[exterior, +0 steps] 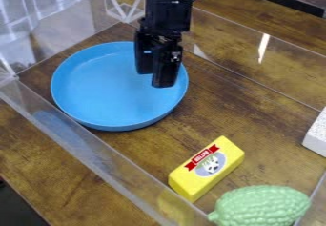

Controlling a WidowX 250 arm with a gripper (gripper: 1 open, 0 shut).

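Note:
The black gripper (pixel 162 60) points down over the right back part of a blue plate (pixel 102 92), its fingers low near the plate's rim. Whether it is open or shut is hard to tell at this size. A yellow box with a red label (pixel 204 171) lies on the wooden table at the lower right of the plate, and a pale green bumpy object (pixel 261 207) sits at the bottom right corner.
A white object (pixel 315 127) is at the right edge. Clear plastic walls run along the left and front. The wooden table (pixel 242 87) is otherwise bare right of the plate.

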